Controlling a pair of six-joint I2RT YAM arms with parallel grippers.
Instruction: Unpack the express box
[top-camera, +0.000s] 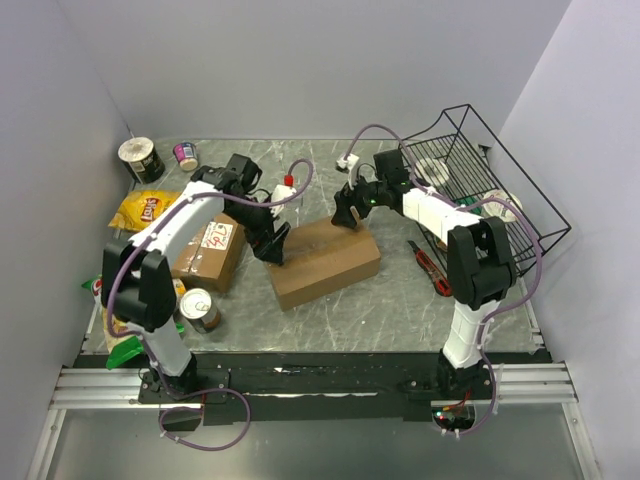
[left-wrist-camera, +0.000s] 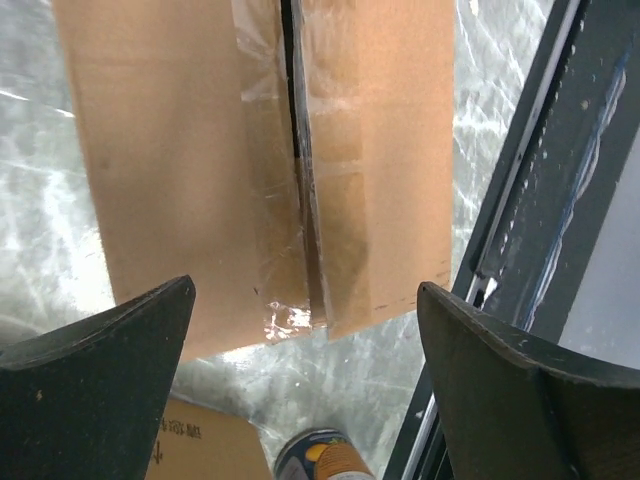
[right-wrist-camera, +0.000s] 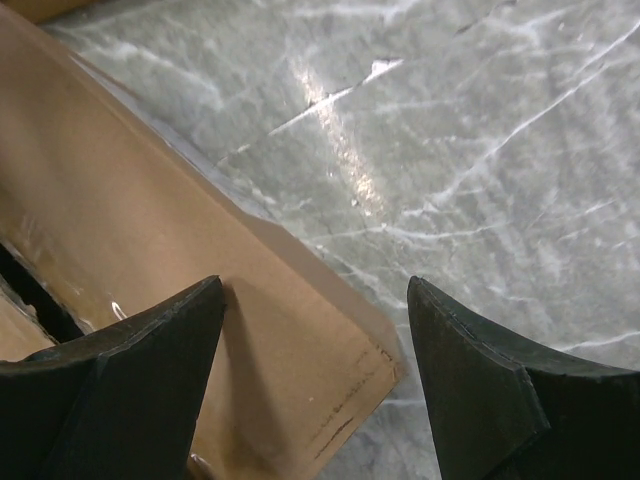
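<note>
A long cardboard box lies slightly askew in the middle, its taped lid seam slit open along a dark gap in the left wrist view. My left gripper stands open at the box's left end, with nothing visible between its fingers. My right gripper is at the far right corner of the box, fingers apart over its edge and corner.
A second labelled box lies left, with cans and snack bags around it. A wire rack holds items at right; a red cutter lies beside it.
</note>
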